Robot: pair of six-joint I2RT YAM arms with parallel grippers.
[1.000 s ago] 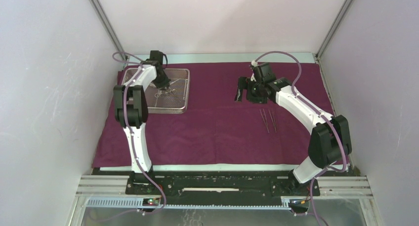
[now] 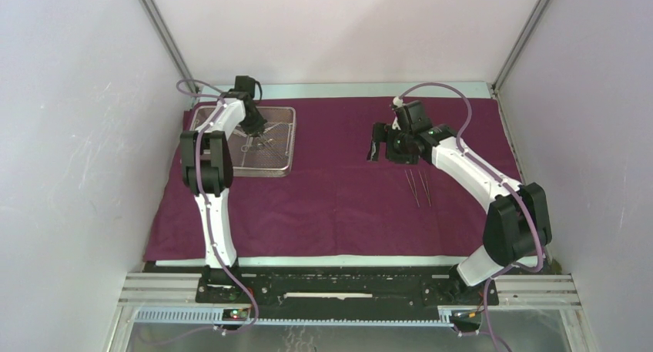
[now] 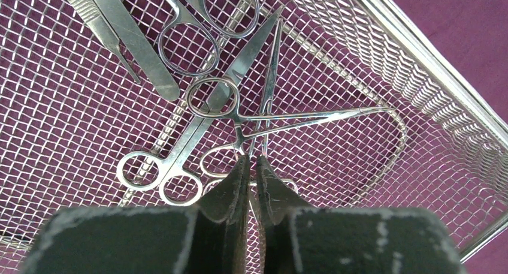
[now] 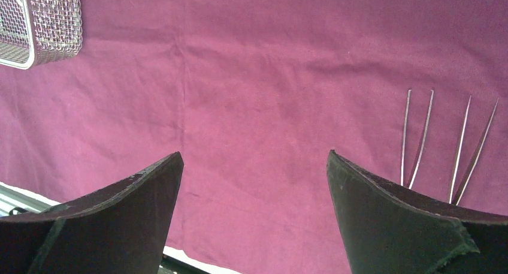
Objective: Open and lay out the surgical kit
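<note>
In the top view, a wire mesh basket (image 2: 239, 172) stands at the upper left of the maroon cloth. It holds several steel instruments: straight scissors (image 3: 187, 141), a thin curved clamp (image 3: 311, 114), ring handles (image 3: 256, 16) and flat tweezers (image 3: 133, 45). My left gripper reaches down into the basket, shut, its tips over the clamp's rings. No held instrument can be made out between the fingers, and contact is unclear. My right gripper is open and empty above the cloth. Two tweezers (image 4: 426, 127) (image 4: 462, 133) lie side by side on the right.
Bare maroon cloth (image 2: 354, 221) fills the middle and front of the table. White walls close in the left, back and right sides. The basket's corner (image 4: 57, 22) shows at the upper left of the right wrist view.
My left gripper has shifted slightly to the right within the basket, mostly earlier on. My right arm has moved a touch to the right. The laid-out tweezers and the basket stay put.
</note>
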